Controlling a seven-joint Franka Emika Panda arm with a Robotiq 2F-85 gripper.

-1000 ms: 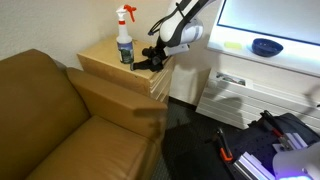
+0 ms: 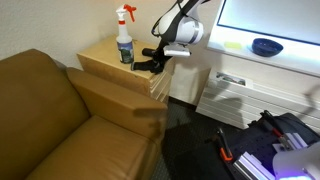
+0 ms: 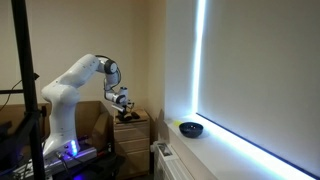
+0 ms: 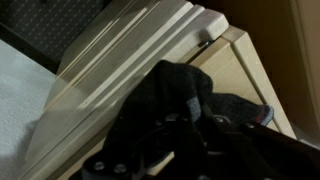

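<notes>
A dark cloth point(image 4: 165, 95) lies bunched over the top of a light wooden cabinet in the wrist view. In exterior view 1 the same cloth point(image 2: 147, 67) is a dark patch near the cabinet's front edge. My gripper point(image 2: 157, 59) is right at it, the white arm reaching down from above. Black gripper parts point(image 4: 190, 145) blend into the dark fabric along the bottom of the wrist view. The fingertips are hidden there, so whether they grip the cloth cannot be told.
A spray bottle point(image 2: 125, 45) with a red-and-white head stands on the cabinet point(image 2: 103, 51), left of the gripper. The brown couch point(image 2: 75, 120) borders the cabinet's front. A dark bowl point(image 2: 267, 47) sits on the white ledge to the right, well away from the arm.
The arm just above the gripper has shifted and tilted slightly. The gripper stays beside the cloth, and the bottle has not visibly moved.
</notes>
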